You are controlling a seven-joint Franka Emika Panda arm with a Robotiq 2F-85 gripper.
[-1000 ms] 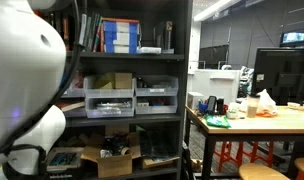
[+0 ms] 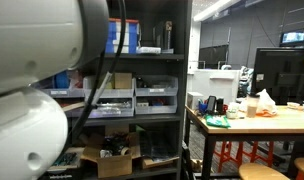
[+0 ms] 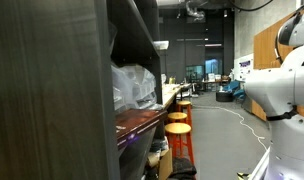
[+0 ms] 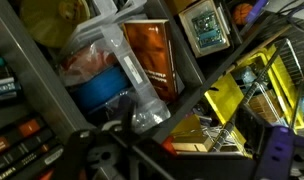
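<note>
My gripper is open, its dark fingers spread apart at the lower part of the wrist view, with nothing seen between them. Beyond it lies a clear bin holding a blue round item (image 4: pixel 100 88), a clear plastic package (image 4: pixel 138 72) and a brown packet (image 4: pixel 151 52). A small framed box (image 4: pixel 205 27) sits close by. In exterior view 1 my white arm (image 2: pixel 37 120) fills the left side and the gripper is out of sight.
Shelves hold clear drawers (image 2: pixel 157 100), a cardboard box (image 2: pixel 110 158) and blue binders. Yellow containers (image 4: pixel 224 97) show at the right of the wrist view. A wooden table (image 2: pixel 257 124) with stools (image 2: pixel 260 171) stands to the right. A dark shelf side (image 3: pixel 52 90) blocks much of exterior view 2.
My arm has swung in exterior view 1, its upper part now covering more of the upper left shelves and binders. The shelves and table look the same.
</note>
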